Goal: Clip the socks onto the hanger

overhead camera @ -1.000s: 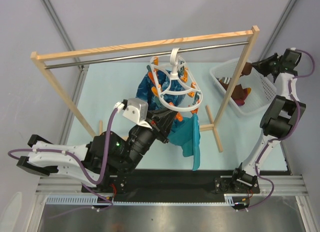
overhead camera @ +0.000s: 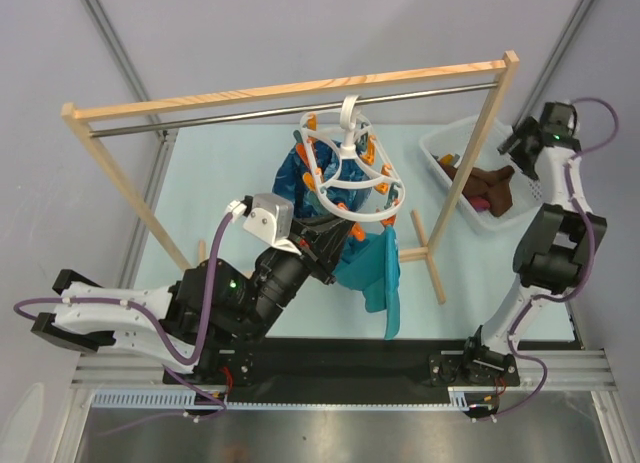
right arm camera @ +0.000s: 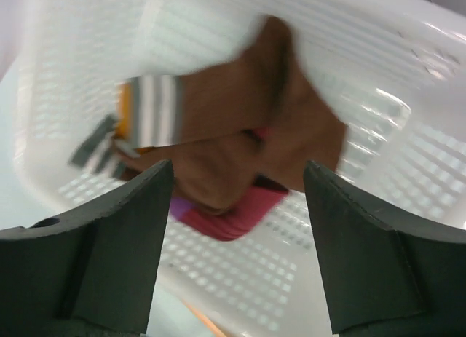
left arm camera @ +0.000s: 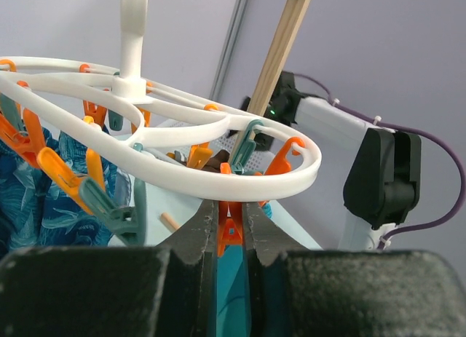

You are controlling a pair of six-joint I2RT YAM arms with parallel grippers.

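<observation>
The white clip hanger (overhead camera: pixel 350 167) hangs from the rail, with blue patterned socks (left arm camera: pixel 80 177) among its orange and teal clips. My left gripper is shut on an orange clip (left arm camera: pixel 228 217) at the near ring; a teal sock (overhead camera: pixel 375 273) hangs just below. My right gripper is open above a white basket (overhead camera: pixel 475 213), with brown socks with striped cuffs (right arm camera: pixel 226 104) and a red and purple piece (right arm camera: pixel 233 220) lying in it, slightly blurred.
The wooden rack (overhead camera: pixel 280 92) frames the hanger, its right post between the hanger and the basket. The pale tabletop (overhead camera: pixel 210 183) is clear at the left.
My right gripper has let go of the brown sock it held raised, which now lies in the basket, and has moved slightly down the top view. The left arm has not moved.
</observation>
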